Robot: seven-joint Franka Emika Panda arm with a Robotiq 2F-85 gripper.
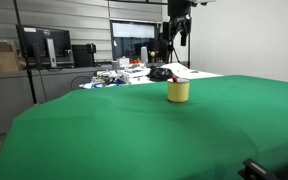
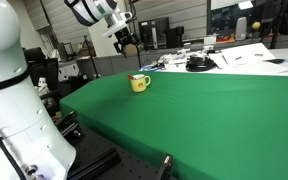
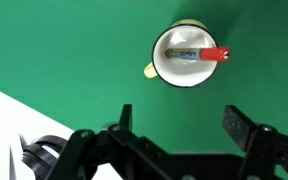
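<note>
A yellow mug [image 1: 178, 92] with a white inside stands upright on the green table, its handle [image 3: 150, 71] visible in the wrist view. Inside it leans a marker with a red end [image 3: 212, 54], which crosses the rim in that view. High above the mug hangs my gripper, fingers [image 3: 234, 122] spread apart and nothing between them. In exterior view 2 the gripper [image 2: 125, 40] is up and behind the mug [image 2: 139, 84], clear of it.
Papers, cables and tools [image 1: 124, 76] lie along the table's far side. A dark rounded object [image 2: 199, 63] sits among them. Around the mug, the green surface [image 2: 204, 110] is bare on all sides.
</note>
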